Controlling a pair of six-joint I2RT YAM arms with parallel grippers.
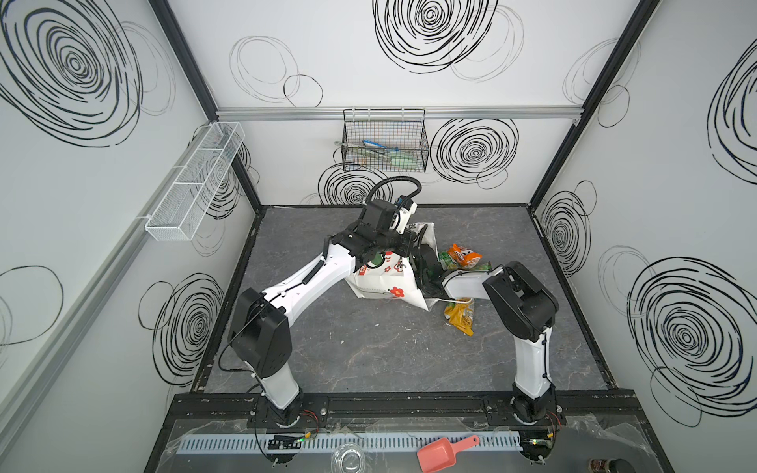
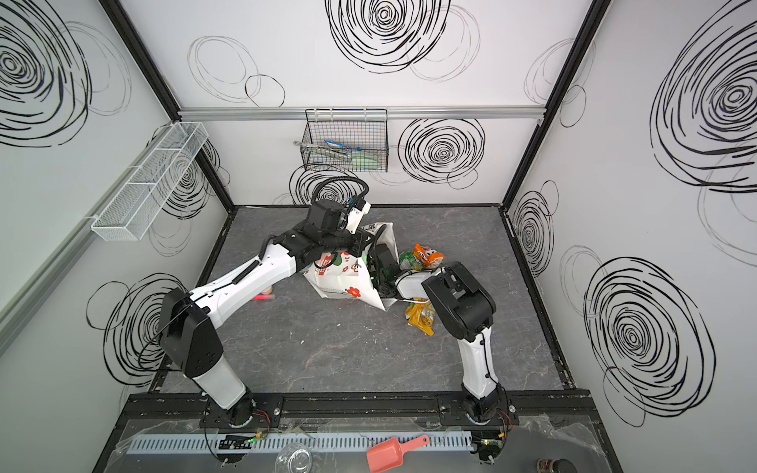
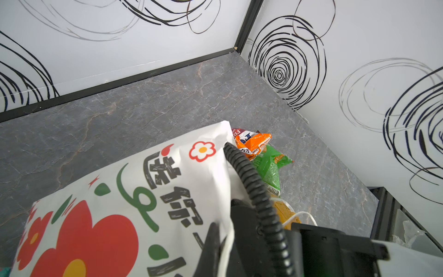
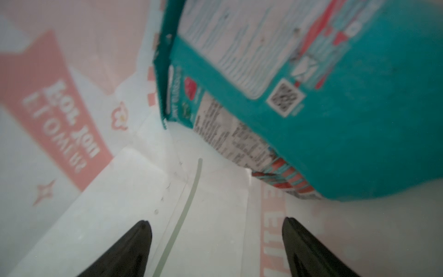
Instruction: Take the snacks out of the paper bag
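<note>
The white flowered paper bag (image 1: 382, 280) lies tipped on the grey table (image 1: 347, 339). My left gripper (image 1: 403, 240) is at the bag's top edge, apparently shut; its fingers are mostly hidden in the left wrist view. My right gripper is inside the bag, open, below and in front of a teal snack package (image 4: 350, 124), with nothing between its fingers. Outside the bag to the right lie an orange snack (image 1: 465, 255), a green snack (image 3: 267, 168) and a yellow snack (image 1: 459, 319).
A black wire basket (image 1: 385, 157) hangs on the back wall, a white one (image 1: 189, 189) on the left wall. The front of the table is clear; a pink item lies on the left, partly hidden by my left arm. A pink scoop (image 1: 437, 455) lies beyond the front edge.
</note>
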